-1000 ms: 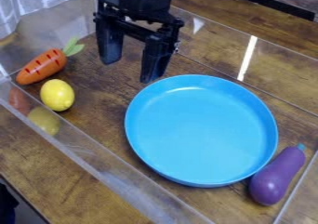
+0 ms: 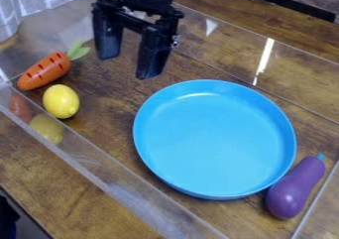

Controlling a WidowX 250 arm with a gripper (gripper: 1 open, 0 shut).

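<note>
The black gripper (image 2: 133,50) hangs open over the wooden surface at the top centre, its two fingers apart with nothing visible between them. To its lower left lie an orange carrot (image 2: 46,70) with a green top and a yellow lemon-like object (image 2: 61,100). A large blue plate (image 2: 213,139) sits right of centre, below the gripper. A purple eggplant (image 2: 296,186) lies at the lower right, beside the plate.
A clear plastic wall (image 2: 99,174) runs along the lower left edge of the work area. The wooden surface (image 2: 272,45) at the upper right is bare.
The gripper has moved slightly up and to the left, away from the plate. The carrot, yellow object, plate and eggplant stay where they were.
</note>
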